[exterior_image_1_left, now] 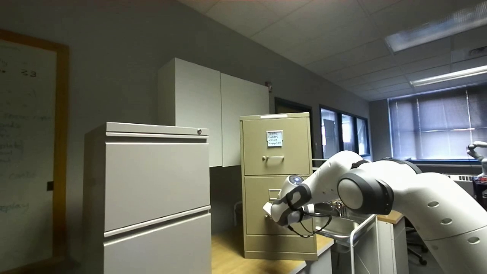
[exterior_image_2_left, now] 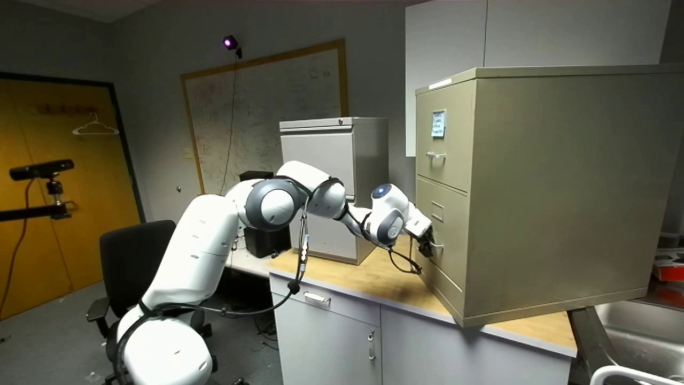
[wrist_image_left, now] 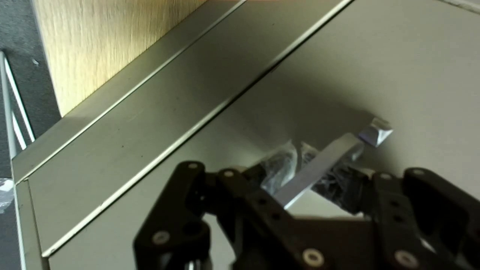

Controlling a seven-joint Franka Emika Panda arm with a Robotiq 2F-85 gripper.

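Note:
A tan two-drawer filing cabinet [exterior_image_2_left: 551, 186] stands on the wooden counter. Both its upper drawer [exterior_image_1_left: 277, 146] and lower drawer [exterior_image_2_left: 442, 224] look closed. In the wrist view the lower drawer's metal handle [wrist_image_left: 321, 164] runs diagonally between my fingers, which have clear wrapping on their tips. My gripper is shut on this handle, close in front of the drawer face. From the side, the gripper [exterior_image_2_left: 428, 244] meets the drawer low on its front; in the other exterior view, the wrist hides it. A label card [exterior_image_1_left: 274, 138] sits on the upper drawer.
A light grey cabinet [exterior_image_1_left: 157, 182] stands to the left of the tan one in exterior view 1. The wooden counter [exterior_image_2_left: 397, 285] has bare room in front of the tan cabinet. A metal sink [exterior_image_1_left: 340, 226] lies to its right.

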